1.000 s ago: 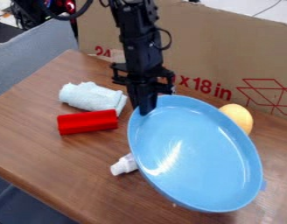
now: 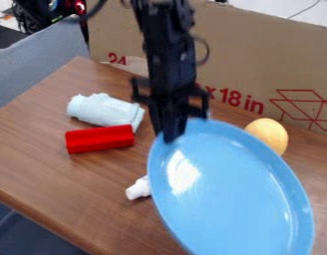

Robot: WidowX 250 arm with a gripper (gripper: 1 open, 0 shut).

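Observation:
My black gripper (image 2: 173, 115) is at the upper middle, its tips down at the top-left rim of a large light blue oval plate (image 2: 233, 199), which is tilted and covers much of the right of the table. The fingers look closed, though blur hides whether the rim is between them. A white tube (image 2: 139, 189) lies by the plate's left side, partly hidden. A red block (image 2: 100, 138) and a folded light cloth (image 2: 105, 112) lie to the left.
A yellow egg-shaped object (image 2: 267, 133) sits behind the plate at right. A cardboard box (image 2: 246, 55) walls the back. The wooden table (image 2: 47, 169) is clear at front left, with its edge beyond.
The plate has shifted and tilted slightly, its bottom reaching lower in view and its right edge moving rightward. The arm has moved slightly, staying at the rim.

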